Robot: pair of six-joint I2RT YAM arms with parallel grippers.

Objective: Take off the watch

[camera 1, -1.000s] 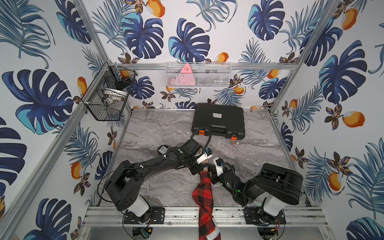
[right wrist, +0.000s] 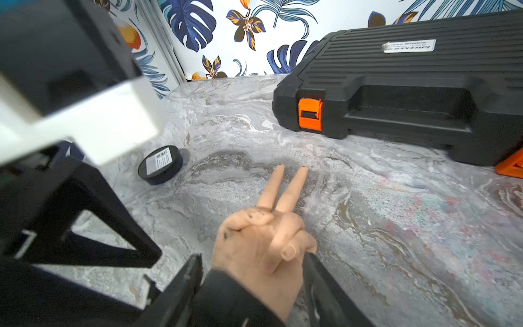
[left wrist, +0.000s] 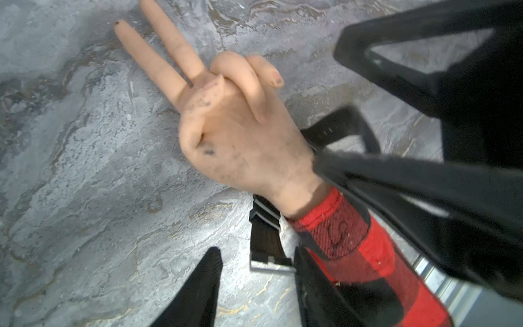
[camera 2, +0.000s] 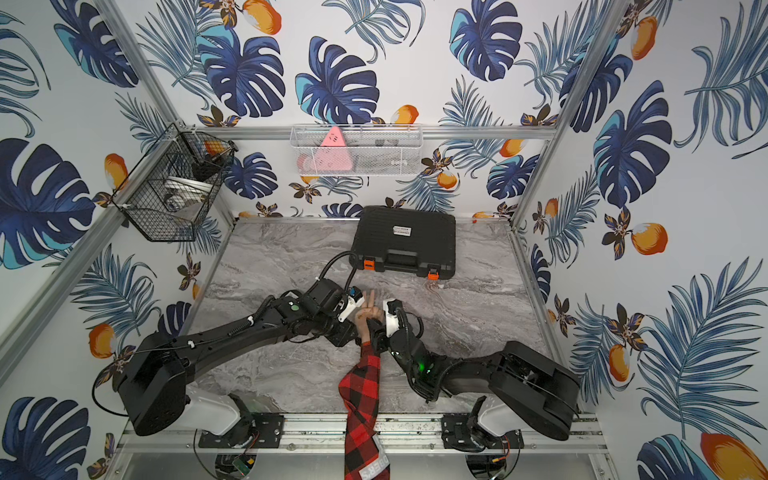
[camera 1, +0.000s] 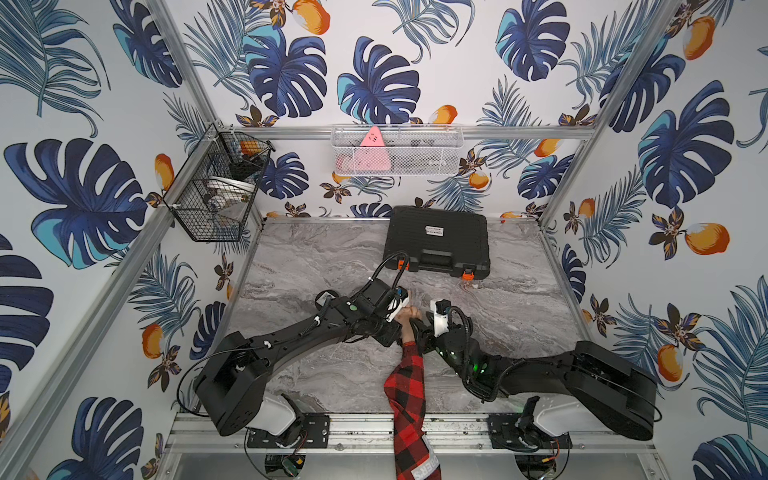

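Observation:
A model hand point(left wrist: 245, 141) in a red checked sleeve point(camera 1: 412, 400) lies at the table's middle with two fingers out. In the left wrist view a black watch strap point(left wrist: 264, 234) with metal parts lies beside and below the wrist, and another dark band point(left wrist: 343, 120) shows on its other side. My left gripper stands part open over that strap; whether it touches it is unclear. My right gripper is open low over the wrist, with the hand and a blurred dark shape between its fingers. Both grippers are close together, partly hiding the wrist.
A black case point(camera 1: 436, 236) lies at the back, beyond the hand. A round black tin point(right wrist: 159, 166) lies left of it. Wire baskets point(camera 1: 216, 192) hang on the walls. The table point(camera 1: 296, 248) is clear at back left and right.
My left gripper has shifted slightly left and back. My right arm has stretched out, its elbow moving right, and its gripper has risen toward the back.

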